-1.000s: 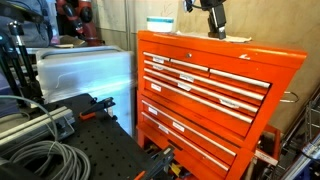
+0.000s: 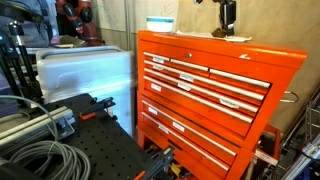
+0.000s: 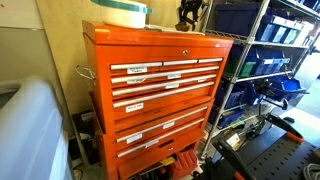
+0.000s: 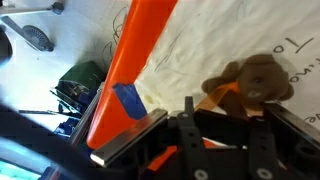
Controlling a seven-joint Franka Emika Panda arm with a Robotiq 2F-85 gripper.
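A small brown teddy bear (image 4: 255, 78) with an orange garment lies on a white sheet (image 4: 195, 45) with handwriting, spread over the top of the red tool chest (image 2: 215, 75). My gripper is shut at the bottom of the wrist view, just beside the bear and partly covering its orange part. Nothing shows clearly between its fingers; whether they touch the bear cannot be told. In the first exterior view the gripper (image 2: 229, 32) points down just above the chest top. The second exterior view has the gripper (image 3: 187, 23) above the chest's back part.
A white round tub (image 2: 160, 24) stands on the chest's left end. Shelves with blue bins (image 3: 262, 62) are to the right. Below the chest's edge lies the floor with clutter. A black table (image 2: 105, 145) with coiled cable (image 2: 45, 160) is in front.
The chest and tub have stayed where they were.
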